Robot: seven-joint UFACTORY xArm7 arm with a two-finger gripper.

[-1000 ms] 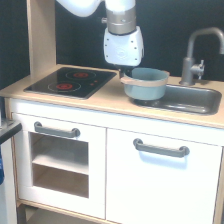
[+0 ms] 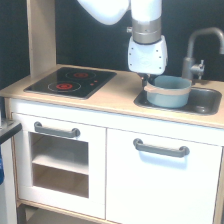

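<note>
A blue-grey toy pot (image 2: 170, 97) is at the left part of the metal sink (image 2: 207, 100). Whether its base touches the basin or hangs slightly above, I cannot tell. My gripper (image 2: 148, 78), below the white arm, is at the pot's left side and appears shut on its rim or handle there. The dark fingertips are small and partly lost against the pot, so the exact hold is unclear.
A black stovetop (image 2: 72, 82) with nothing on it lies to the left, with bare wooden counter (image 2: 118, 95) between it and the sink. The grey faucet (image 2: 190, 62) rises close behind the pot's right side. Cabinet fronts stand below.
The pot and my gripper have moved together to the right and slightly nearer the camera, from the sink's left edge to over the basin.
</note>
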